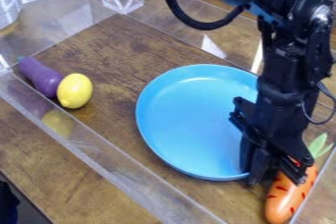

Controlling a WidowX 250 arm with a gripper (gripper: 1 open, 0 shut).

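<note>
A blue plate (188, 122) fills the middle of the wooden floor inside a clear-walled tray. The black gripper (254, 169) is down low at the plate's right edge, beside an orange toy carrot (286, 197) with a pale green top, which lies along the right side. The fingertips are mostly hidden, so whether the gripper is open or shut, or touching the carrot, cannot be told.
A purple eggplant (41, 76) and a yellow lemon (75, 90) lie at the left, by the clear wall (92, 148). The floor behind the plate is bare wood.
</note>
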